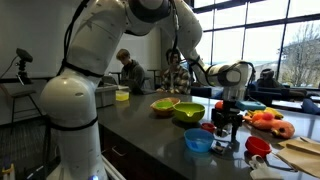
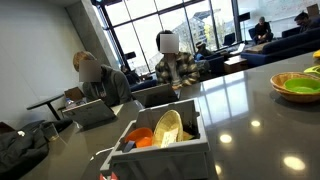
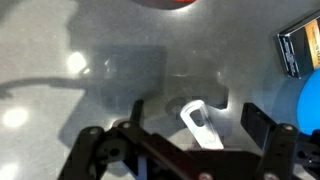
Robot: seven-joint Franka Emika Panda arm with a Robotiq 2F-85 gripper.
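Note:
My gripper is open over the dark grey table, its two fingers spread apart in the wrist view. A small white-ended item [image 3: 200, 125] lies between and below them. It runs down under the gripper body, and its lower part is hidden; I cannot tell what it is. In exterior view 1 the gripper [image 1: 229, 145] hangs low over the table, between a blue bowl [image 1: 198, 142] and a red mug [image 1: 258, 147].
A small dark box [image 3: 298, 48] lies by the blue bowl [image 3: 311, 105] in the wrist view. A green bowl [image 1: 187, 113] stands farther back, with a wooden board [image 1: 300, 157] at the right. Open table [image 1: 135, 130] lies to the left. A grey bin [image 2: 190, 154] shows in exterior view 2.

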